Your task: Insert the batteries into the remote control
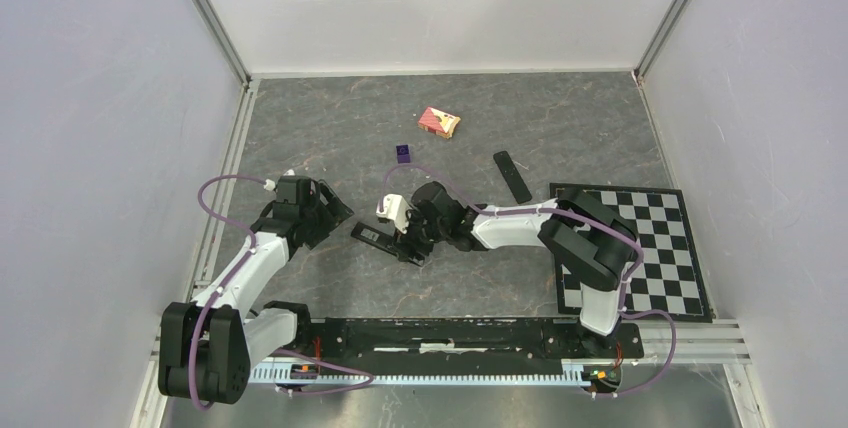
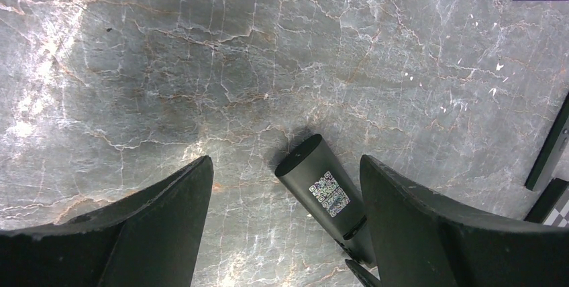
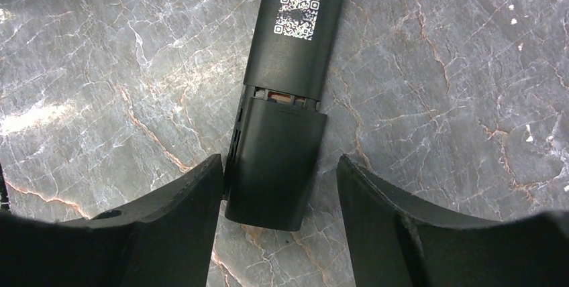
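Note:
The black remote (image 3: 295, 59) lies back side up on the grey table, a QR label on it. Its battery cover (image 3: 275, 166) sits shifted toward the near end, leaving a narrow gap with some contacts showing. My right gripper is over that end, fingers apart on either side of the cover, the left finger very close to its edge. My left gripper hangs open left of the remote in the top view, which appears between and beyond its fingers in the left wrist view. No loose batteries can be made out.
A small purple box (image 1: 403, 153), a red carton (image 1: 439, 122) and another black bar (image 1: 512, 176) lie behind. A checkered board (image 1: 650, 278) is at the right. The back left of the table is clear.

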